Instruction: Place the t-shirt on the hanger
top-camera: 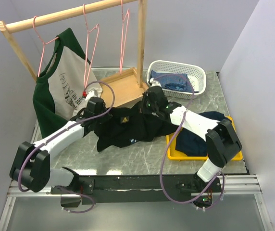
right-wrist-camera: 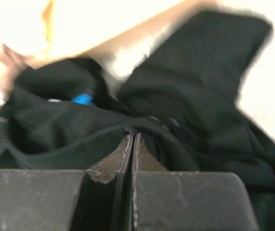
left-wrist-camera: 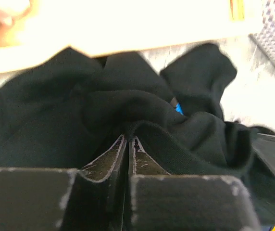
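Note:
A black t-shirt lies rumpled on the table between my two arms, with a small yellow print showing. At its left side, my left gripper is shut, a fold of the black cloth pinched at its fingertips. My right gripper is likewise shut on the shirt's edge, which stretches across between both grippers. Above and behind hang pink hangers on the wooden rack: an empty middle one and an empty right one.
A green and white shirt hangs on the left hanger. A wooden tray stands behind the black shirt. White basket with blue cloth sits back right; a yellow tray holds navy cloth. Front table is clear.

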